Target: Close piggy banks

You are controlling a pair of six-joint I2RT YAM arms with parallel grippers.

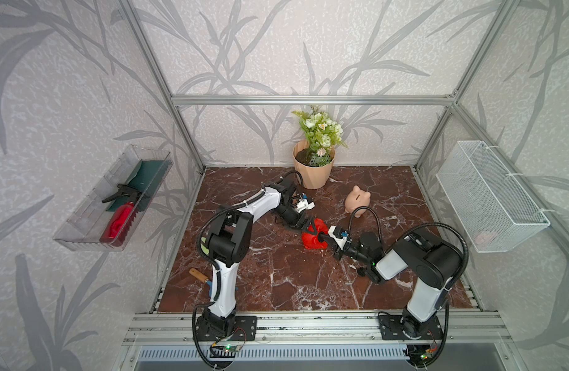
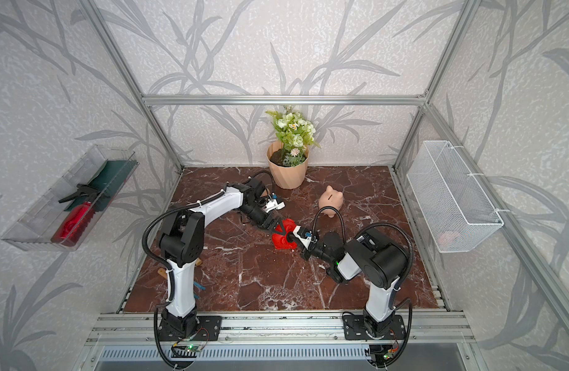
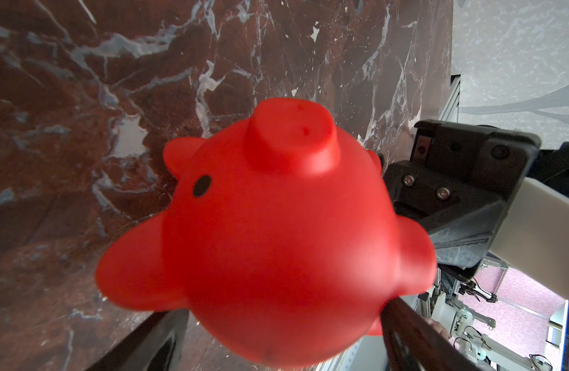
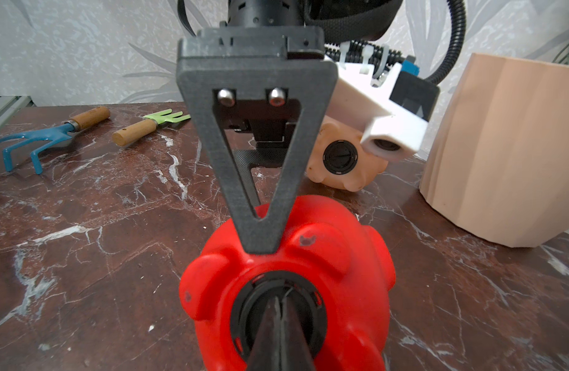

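A red piggy bank is tipped on the marble table, its snout up in the left wrist view. In its belly sits a round black plug, facing my right gripper. That gripper is shut, its tips at the plug with nothing visible between them. My left gripper stands open around the bank, its fingers at either side of the body. One of them rests against or just over the red shell in the right wrist view. A beige piggy bank stands farther back, its own black plug visible.
A flower pot stands at the back. Garden tools, such as a blue rake and a green fork, lie on the left. Baskets hang on both walls: a clear one and a white mesh one. The front middle of the table is clear.
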